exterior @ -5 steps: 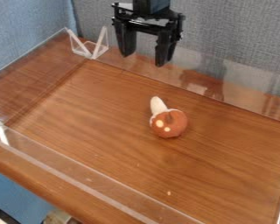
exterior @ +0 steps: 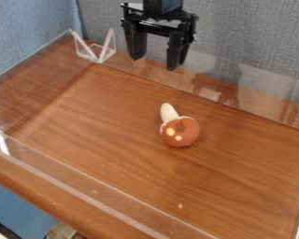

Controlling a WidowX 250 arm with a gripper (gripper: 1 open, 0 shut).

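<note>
My black gripper (exterior: 156,51) hangs open at the top centre, over the back of the wooden tray, with nothing between its fingers. A toy mushroom (exterior: 181,132) with an orange, pale-spotted cap and a white stem lies on its side on the wooden floor, below and a little right of the gripper.
Clear plastic walls (exterior: 250,103) edge the wooden floor (exterior: 90,131). A clear plastic bracket (exterior: 93,51) stands at the back left corner. Grey padded walls rise behind and at the left. The floor around the mushroom is clear.
</note>
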